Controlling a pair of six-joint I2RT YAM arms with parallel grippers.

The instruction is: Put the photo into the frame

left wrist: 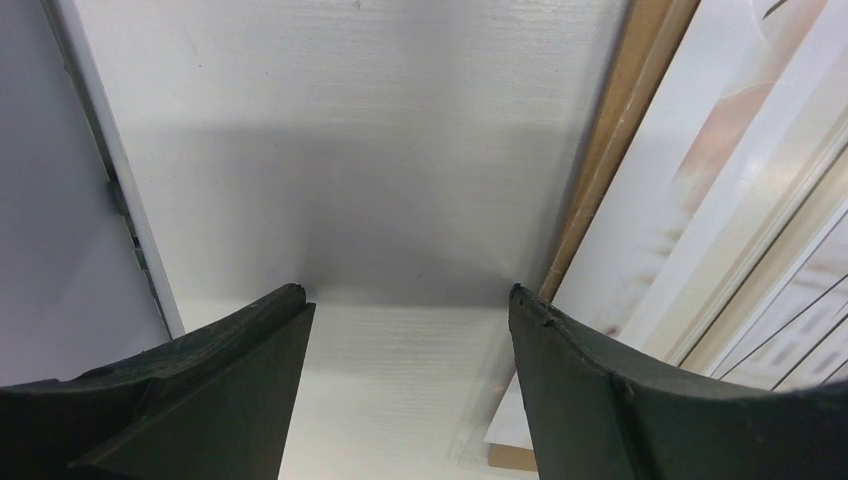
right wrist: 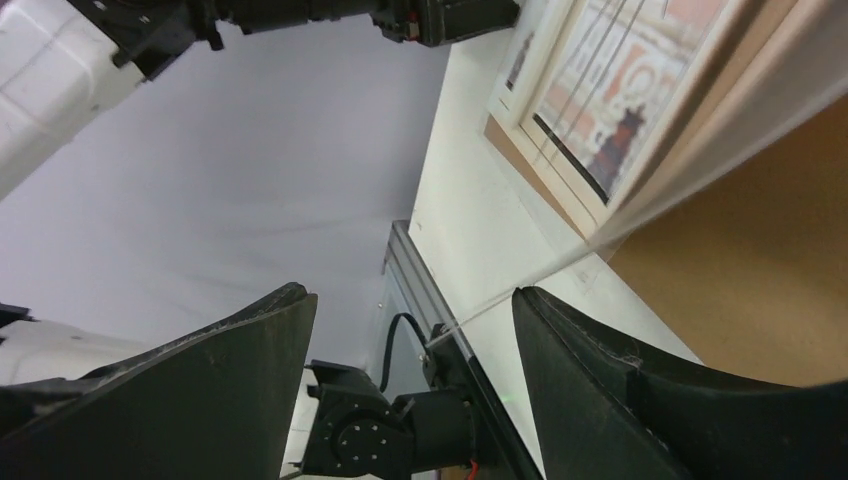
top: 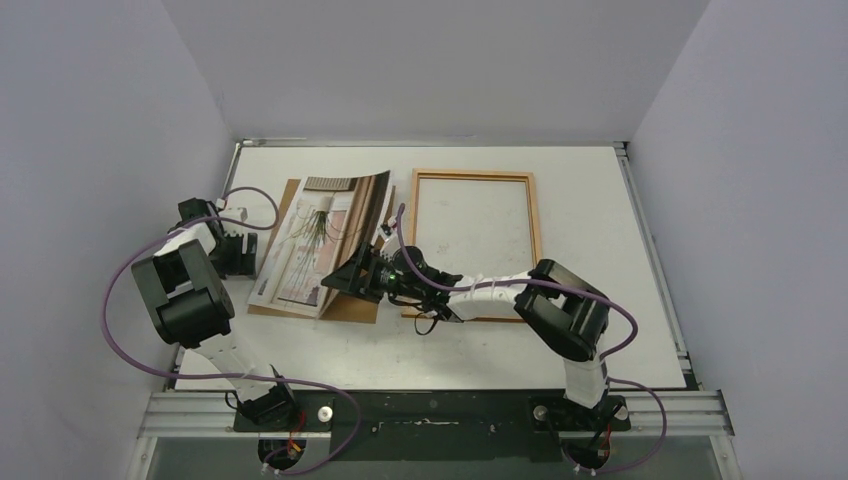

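The photo [top: 310, 240], an interior scene with a plant, lies on a brown board [top: 352, 312] at left of the table. Its right side is raised and curved off the board. At that lower right edge is my right gripper [top: 350, 283], fingers apart; in the right wrist view the lifted photo edge [right wrist: 660, 200] runs slantwise behind the open fingers. My left gripper stands part open over bare table, just left of the photo and board. To the right lies the empty wooden frame [top: 534, 215], its lower part crossed by my right arm.
Bare white table [top: 590, 220] extends to the right of the frame and in front of the board. Grey walls [top: 740, 200] enclose the sides and back. A purple cable [top: 400, 240] hangs along the right arm, near the photo's edge.
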